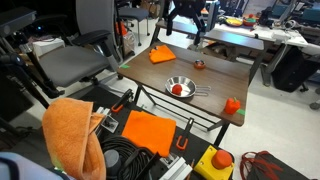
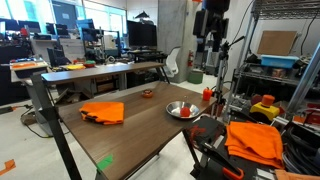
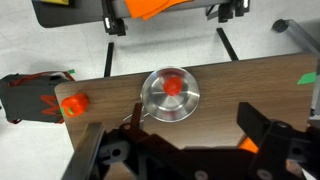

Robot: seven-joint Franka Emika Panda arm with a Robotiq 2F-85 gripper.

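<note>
A silver pan [image 1: 180, 87] with a red ball [image 1: 176, 89] in it rests on the brown table. In the wrist view the pan [image 3: 156, 108] and the ball [image 3: 172, 86] lie above the gap between the fingers. My gripper [image 1: 183, 36] hangs high over the table's far side, well clear of everything on it. Its fingers stand wide apart in the wrist view, and nothing is between them [image 3: 190, 116]. In exterior view 2 the gripper [image 2: 206, 47] points downward above the pan [image 2: 174, 108].
An orange cloth [image 1: 161, 54] and a small round reddish object [image 1: 199, 64] lie farther back on the table. At its near right corner sits a red-orange object [image 1: 232, 106]. Another orange cloth [image 1: 148, 130] lies off the near edge. Bare tabletop [image 1: 220, 80] surrounds the pan.
</note>
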